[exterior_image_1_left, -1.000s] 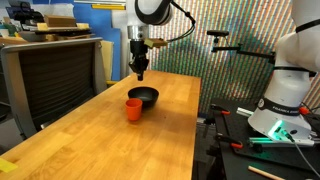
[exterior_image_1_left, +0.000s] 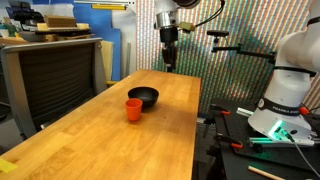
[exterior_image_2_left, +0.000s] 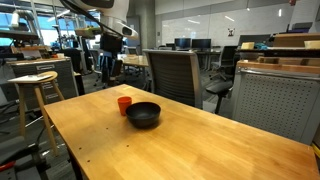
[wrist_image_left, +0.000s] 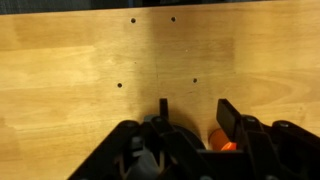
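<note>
A red cup (exterior_image_1_left: 133, 109) stands upright on the wooden table, close beside a black bowl (exterior_image_1_left: 149, 95). Both show again in exterior view 2, where the cup (exterior_image_2_left: 124, 103) is left of and behind the bowl (exterior_image_2_left: 143, 115). High over the tabletop, my gripper (exterior_image_1_left: 168, 71) hangs to the right of the bowl in exterior view 1. From the wrist, my gripper has its fingers apart with no object held between them. There the cup (wrist_image_left: 222, 141) is partly hidden by the fingers, as is the bowl, far below.
The wooden table (exterior_image_1_left: 80, 140) is bare over its front and left parts. An office chair (exterior_image_2_left: 175, 75) and a grey panel (exterior_image_1_left: 60, 80) stand along one side. A stool (exterior_image_2_left: 35, 85) is beyond the table in exterior view 2.
In exterior view 1 my gripper has moved to the right, from above the bowl to clear of it. The cup and the bowl have stayed in place.
</note>
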